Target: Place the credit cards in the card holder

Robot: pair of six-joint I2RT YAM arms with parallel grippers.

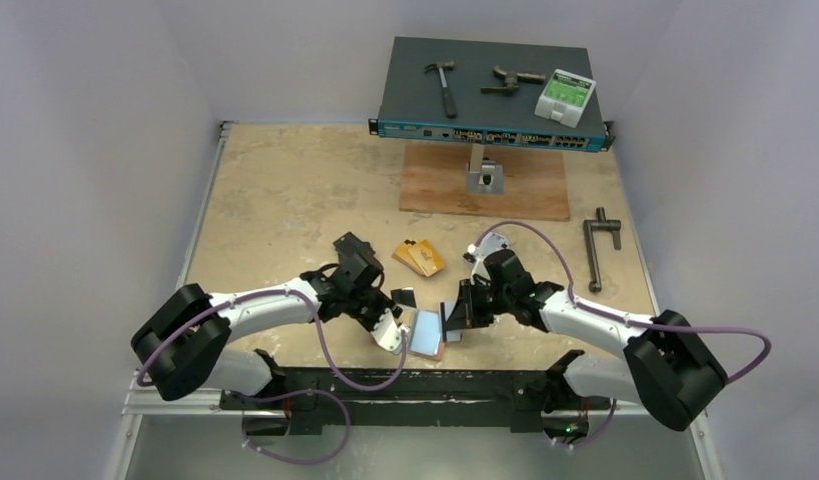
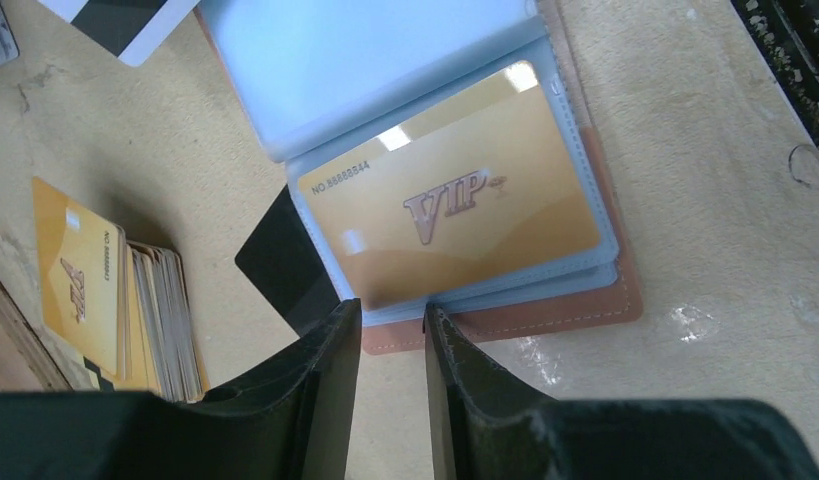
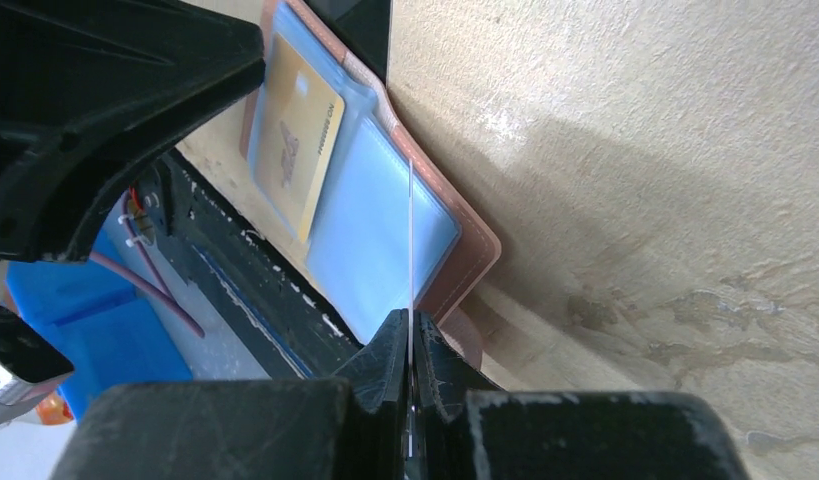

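The card holder point(image 1: 425, 333), light blue with a pinkish-brown cover, lies open near the table's front edge. A gold VIP card point(image 2: 450, 190) sits in one of its pockets; the other blue panel point(image 3: 370, 225) shows no card. My left gripper is partly open at the VIP card's side of the holder, with nothing between its fingers. My right gripper is shut on a thin white card point(image 3: 411, 240), seen edge-on above the empty panel. In the left wrist view that white card point(image 2: 165, 32) shows a black stripe.
A pile of gold cards point(image 1: 420, 257) lies behind the holder. One black card point(image 1: 403, 297) rests against or under its back edge; I cannot tell which. A rack device point(image 1: 485, 90) with tools stands on a wooden board point(image 1: 425, 180) at the back.
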